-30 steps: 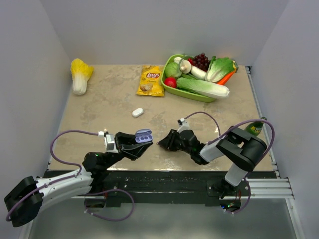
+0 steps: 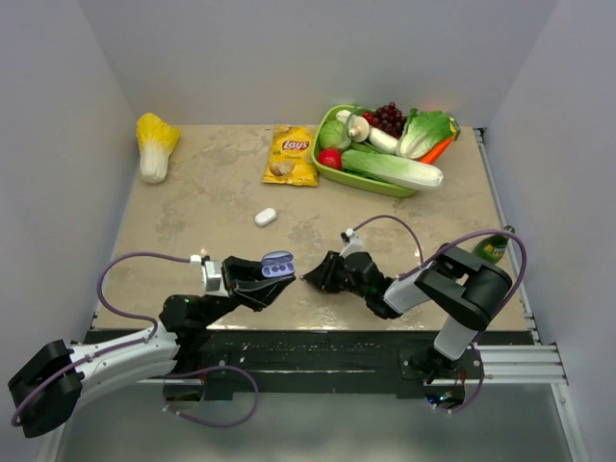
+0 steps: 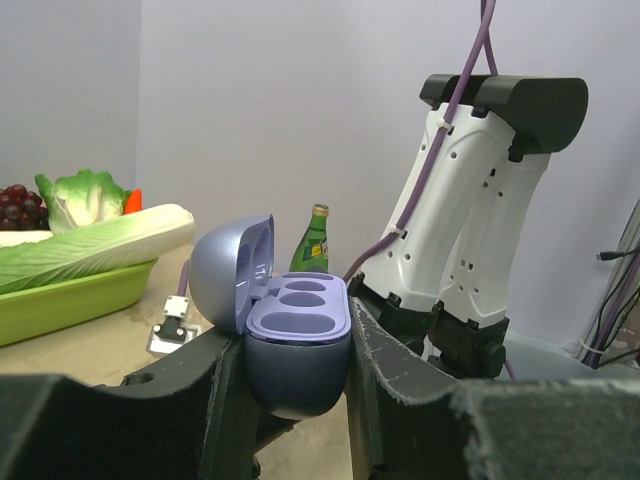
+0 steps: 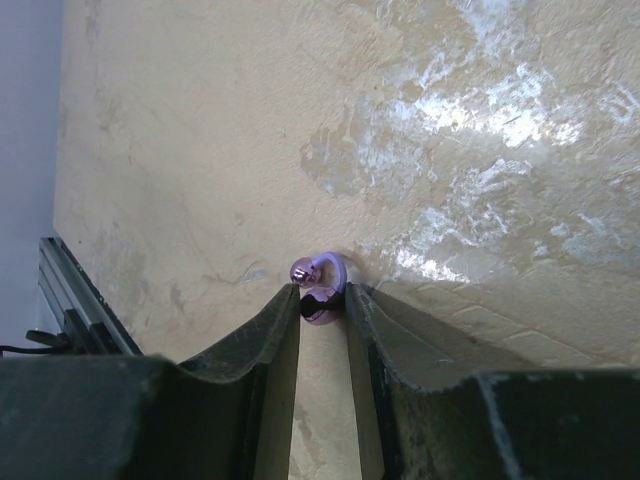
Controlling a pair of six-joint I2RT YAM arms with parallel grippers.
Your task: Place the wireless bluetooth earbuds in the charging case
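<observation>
My left gripper (image 2: pixel 271 286) is shut on the open lilac charging case (image 3: pixel 298 360), held upright with lid raised and empty-looking slots on top. My right gripper is down at the table surface (image 2: pixel 192 212), its fingertips around a small lilac earbud (image 4: pixel 332 266) with a curved hook, lying on the table; the fingers partly hide it, and whether they grip it is unclear.
A white oval object (image 2: pixel 266 217) lies mid-table. Behind are a chips bag (image 2: pixel 290 154), a green basket (image 2: pixel 372 189) of vegetables and a yellow cabbage (image 2: pixel 155 146). A green bottle (image 2: pixel 493 246) stands at the right edge.
Very little differs; the fingertips of my right gripper have shifted slightly at the earbud. The left gripper and case have not moved.
</observation>
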